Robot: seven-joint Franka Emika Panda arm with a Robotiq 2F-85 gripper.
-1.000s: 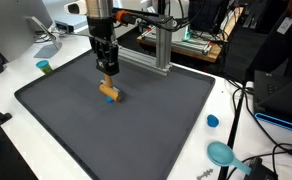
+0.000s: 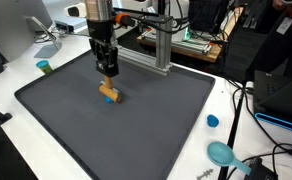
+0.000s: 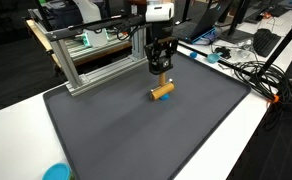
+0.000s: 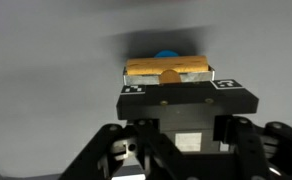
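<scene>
A wooden mallet-like piece [image 2: 109, 92] hangs below the arm with its handle pointing up, its thick round head [image 3: 163, 91] lying crosswise underneath. My gripper [image 3: 162, 68] is shut on the upright handle. In the wrist view the head [image 4: 151, 67] spans the gap ahead of my gripper, and the handle's end shows between the fingers. Just below or behind the head is a small blue object [image 4: 166, 54], partly covered; its blue side [image 3: 166, 97] also shows in exterior view 2. Whether the wood touches it, I cannot tell.
The dark grey board [image 2: 136, 130] is otherwise mostly bare, with wide free room toward the front. A blue cup-like item [image 2: 212, 121] and a light blue round item [image 2: 221, 154] stand off its right side. A teal-topped can [image 2: 44, 67] sits beyond its far left edge.
</scene>
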